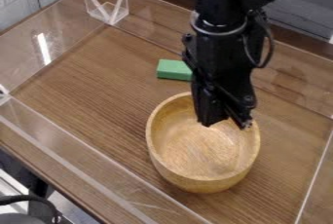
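A black robot gripper (221, 111) hangs over the back part of a round light wooden bowl (205, 160), its lower end near the bowl's rear rim. It looks shut, with nothing visible between its fingers. The bowl appears empty. A green block (173, 69) lies on the wooden table (85, 96) behind the bowl, left of the gripper and partly behind it.
A small clear plastic V-shaped piece (107, 6) stands at the back left. Clear edging runs along the table's left, front and right sides. The left of the table is free. A dark cable shows at the lower left corner.
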